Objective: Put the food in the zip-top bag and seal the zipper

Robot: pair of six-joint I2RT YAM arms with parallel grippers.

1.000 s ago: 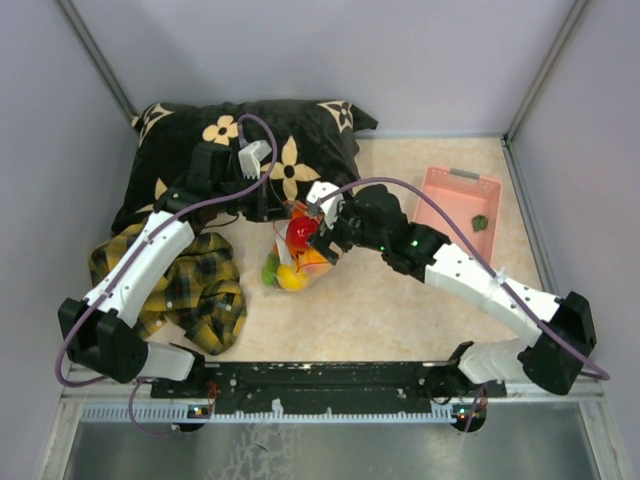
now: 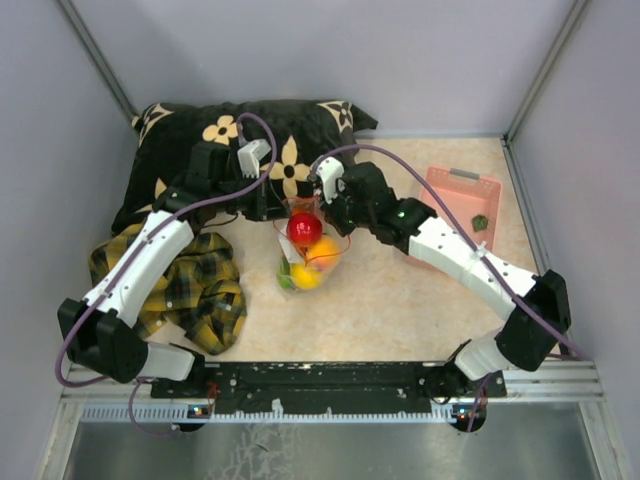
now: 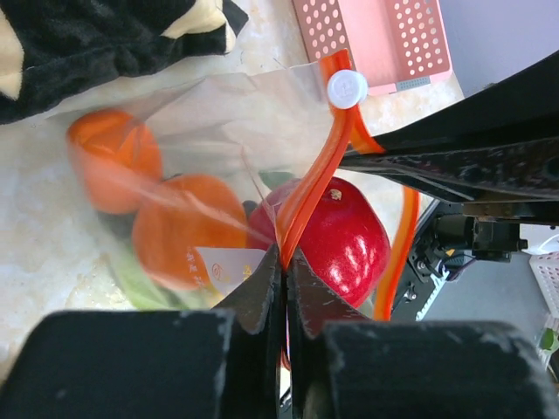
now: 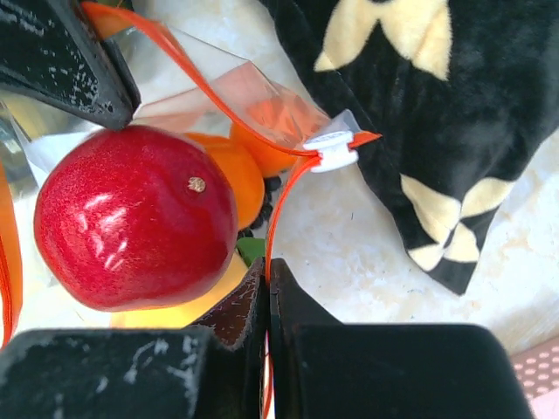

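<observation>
The clear zip top bag [image 2: 287, 252], edged with an orange zipper strip [image 3: 320, 179], stands between my two grippers. A red pomegranate [image 2: 304, 229] rests in its open mouth, above orange fruits [image 3: 189, 231], a yellow fruit [image 2: 306, 277] and something green [image 2: 285, 272]. My left gripper is slightly open at the bag's rim, the strip running between its fingers. My right gripper is shut on the opposite rim, its fingers meeting around the thin orange edge. The white slider [image 4: 332, 155] sits at one end of the zipper.
A dark flowered cushion [image 2: 240, 140] lies behind the bag, and a checked cloth [image 2: 205, 290] is at the left. At the right, a pink basket [image 2: 462, 190] holds a small green item [image 2: 479, 222]. The table's front middle [image 2: 370, 320] is bare.
My right gripper has shifted back a little and turned at the bag's mouth, its arm swinging left. The fruit-filled lower bag has swung slightly to the right. My left arm looks still.
</observation>
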